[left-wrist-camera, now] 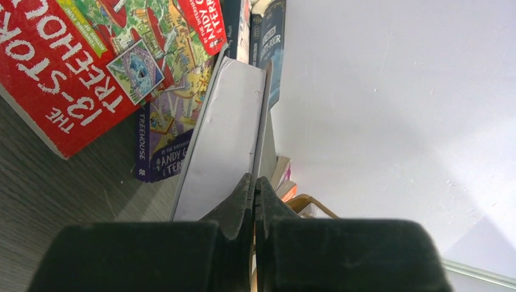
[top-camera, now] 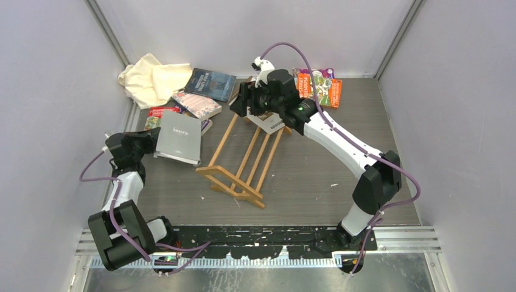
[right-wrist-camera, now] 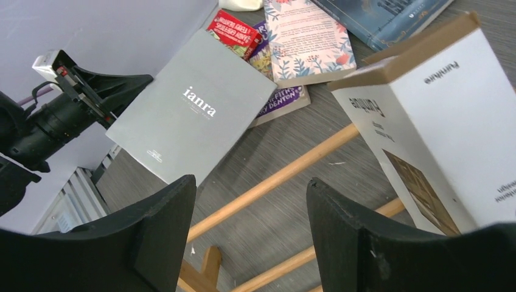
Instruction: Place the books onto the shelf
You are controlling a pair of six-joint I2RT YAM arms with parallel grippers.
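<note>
The grey "ianra" book-like file stands out at the left of the table, tilted. In the left wrist view its thin cover edge runs between the fingertips of my left gripper, which is shut on it. A white box file leans in the wooden rack. My right gripper is over the rack beside that file, open and empty between its fingers. Several books lie at the back left: a red Treehouse book, a purple one, a floral one and a blue one.
Cream cloth lies in the back left corner. More colourful books are at the back right. The front right of the table is bare. Walls border the left, back and right sides.
</note>
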